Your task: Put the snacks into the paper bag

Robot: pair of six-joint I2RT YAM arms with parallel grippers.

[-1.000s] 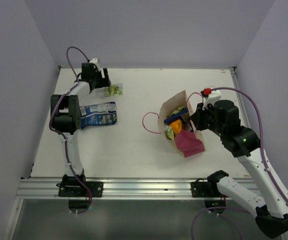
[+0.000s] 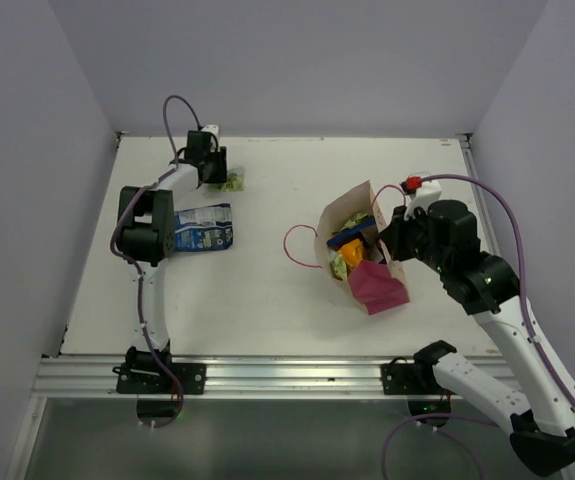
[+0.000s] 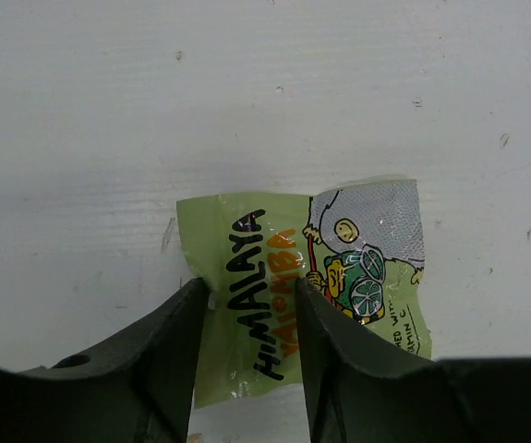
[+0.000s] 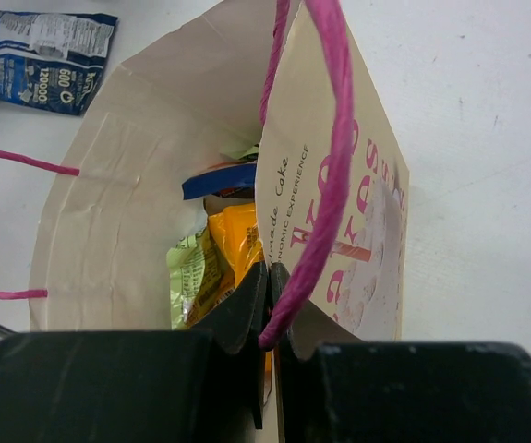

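Note:
A green snack packet (image 3: 247,360) lies flat on the table. My left gripper is over it, its fingers parted on either side of the printed lettering and narrower apart than before. In the top view, the left gripper (image 2: 223,166) partly covers the packet (image 2: 234,181). The paper bag (image 4: 108,212) stands open at the table's right, with orange, green and blue snacks inside. On the near edge of its printed wall my right gripper is shut, the thin paper running down to its fingertips. A pink handle crosses in front of those fingers.
A blue snack packet (image 2: 204,228) lies beside the left arm, nearer the front of the table. Pink cord handles loop out from the bag's sides. Clear white table (image 2: 267,290) spreads between the left arm and the bag.
The left gripper has moved right, over the green packet, and its fingers have drawn closer together. The right arm, bag and blue packet look unmoved.

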